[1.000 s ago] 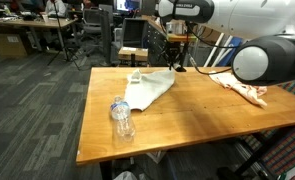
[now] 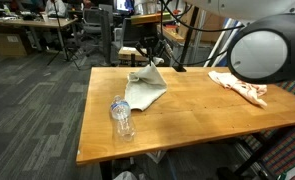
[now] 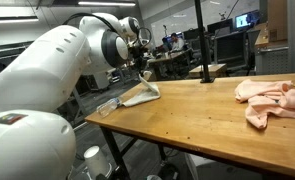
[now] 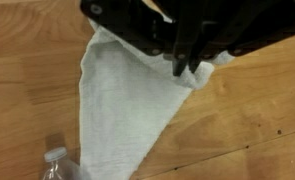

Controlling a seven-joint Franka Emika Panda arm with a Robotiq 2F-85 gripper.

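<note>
A white cloth [image 2: 144, 92] lies at the far part of the wooden table, with one part raised off the surface. My gripper [image 2: 152, 60] is above it, shut on that raised part. In the wrist view the white cloth [image 4: 127, 105] runs up to the closed fingers [image 4: 181, 66] and bunches there, while its longer part spreads flat on the wood. Exterior view 2 has the raised cloth [image 3: 149, 87] standing up under the gripper. The exact grip is partly hidden by the dark fingers.
A clear plastic bottle [image 2: 122, 119] lies on its side near the table's left edge, close to the cloth. Pink cloth [image 3: 270, 101] lies crumpled on the table's other side. Bare wood [image 2: 192, 110] stretches between the two cloths.
In exterior view 1 my gripper has moved left, drawing the cloth's raised right part over toward the rest of it. The bottle and pink cloth have stayed put.
</note>
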